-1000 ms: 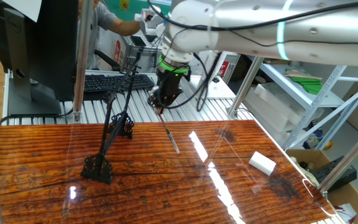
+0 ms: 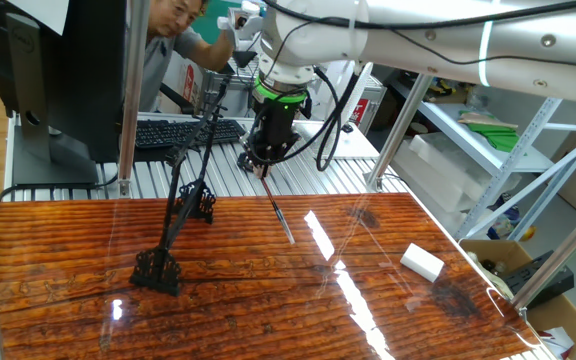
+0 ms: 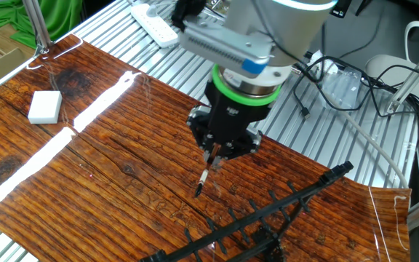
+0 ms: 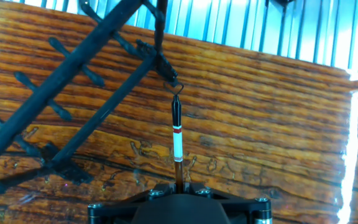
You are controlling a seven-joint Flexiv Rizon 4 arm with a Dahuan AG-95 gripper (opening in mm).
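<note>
My gripper is shut on a slim brush [image 4: 177, 140] with a dark shaft, a white band and a black end. A thin loop [image 4: 178, 89] shows at the brush's far end, close to the black rack in the wrist view; whether they touch, I cannot tell. In exterior view 1 the brush [image 2: 280, 215] slants down over the wooden board, to the right of the rack. Exterior view 2 has it pointing downward below my gripper [image 3: 215, 149].
The black rack with short pegs [image 3: 257, 223] stands on the wooden board [image 2: 268, 320]. A white block [image 2: 422, 262] lies toward the board's right side in exterior view 1. Metal posts [image 2: 405, 130] rise around the table. A person [image 2: 173, 40] is behind it.
In exterior view 1 my gripper and the brush have shifted slightly to the right, with the brush still held. The rack and white block have stayed put. The person's face has come into view.
</note>
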